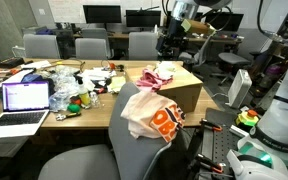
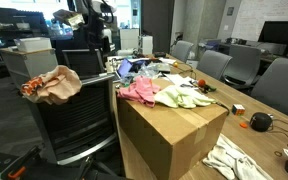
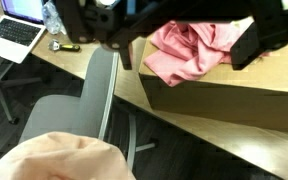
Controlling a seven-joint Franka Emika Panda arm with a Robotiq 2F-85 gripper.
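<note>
My gripper (image 1: 168, 45) hangs open above the cardboard box (image 1: 189, 97), nothing between its fingers. In the wrist view a pink cloth (image 3: 188, 62) lies crumpled on the box, showing between and below the spread dark fingers. Exterior view 2 shows this pink cloth (image 2: 139, 90) beside a pale green and white cloth (image 2: 184, 97) on the box top. Over a grey chair's back hangs a peach cloth (image 1: 142, 108) with an orange print on it. Part of the peach cloth (image 3: 59, 158) fills the lower left of the wrist view.
The chair (image 1: 127, 140) stands in front of the box and table. On the wooden table (image 1: 69, 122) are an open laptop (image 1: 24, 104) and several bottles and small items. White cloths (image 2: 232, 160) lie on the table beside the box in exterior view 2.
</note>
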